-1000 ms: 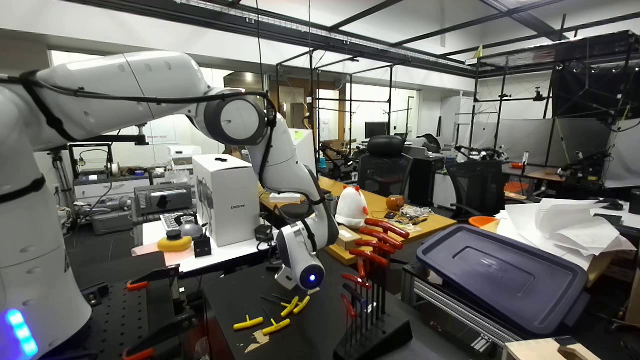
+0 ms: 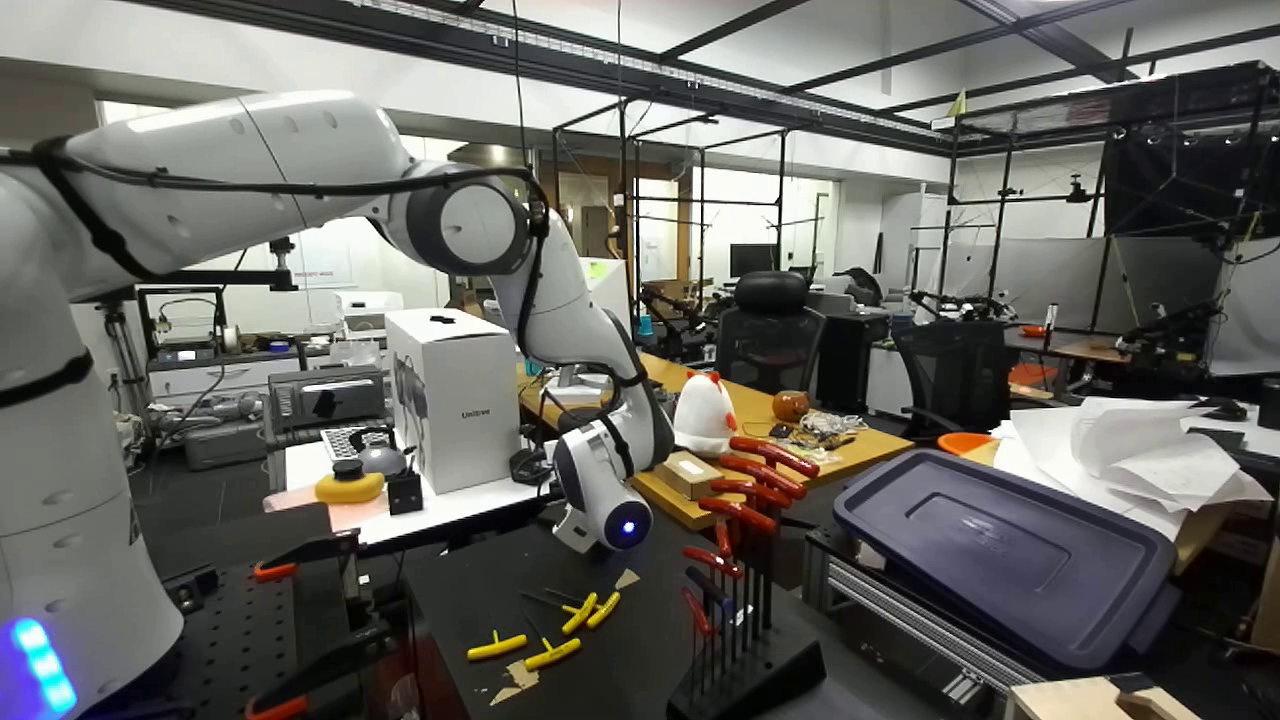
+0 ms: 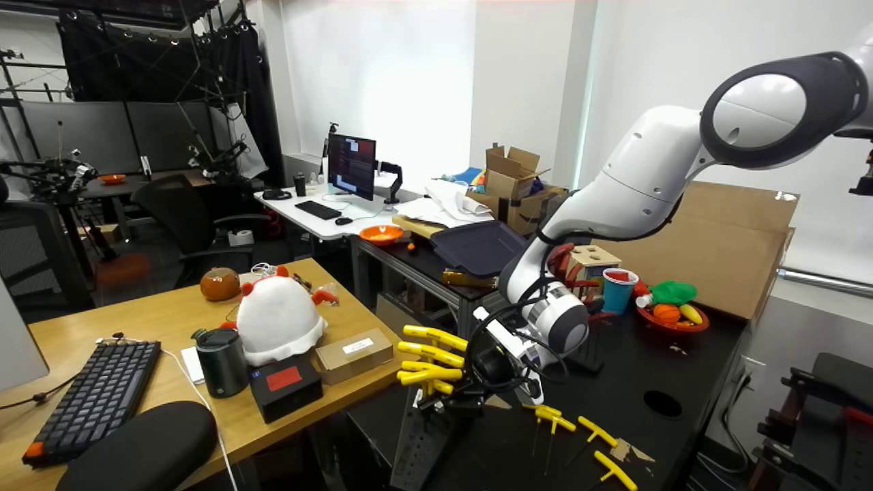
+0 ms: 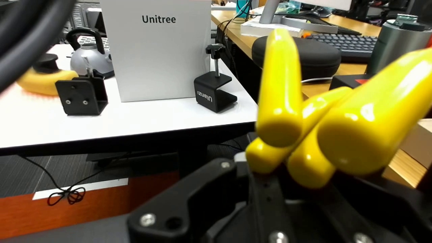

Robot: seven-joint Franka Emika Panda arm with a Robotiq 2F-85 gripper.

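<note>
Several yellow T-handles (image 3: 432, 357) stick up in a cluster from a black holder (image 3: 421, 442) near the table edge. My gripper (image 3: 468, 391) is beside them in exterior view 2, partly covered by cables. In the wrist view, yellow handles (image 4: 279, 93) crowd right over my gripper, whose fingers are closed around something just beneath. It appears to be a yellow-handled tool; its shaft and the exact grip are hidden, and which handle it belongs to is unclear. More yellow T-handled tools (image 2: 553, 654) lie loose on the black table (image 2: 462, 588).
A rack of red-handled tools (image 2: 744, 654) stands at the table's right side. Beyond it in exterior view 2 are a blue cup (image 3: 618, 290) and a red bowl (image 3: 672, 323). A wooden desk (image 3: 106, 315) adjoins, carrying a white plush (image 3: 278, 319) and a small cardboard box (image 3: 354, 356).
My arm's wrist has risen somewhat over the last second, uncovering more of the table beneath it. The loose yellow tools have not moved.
</note>
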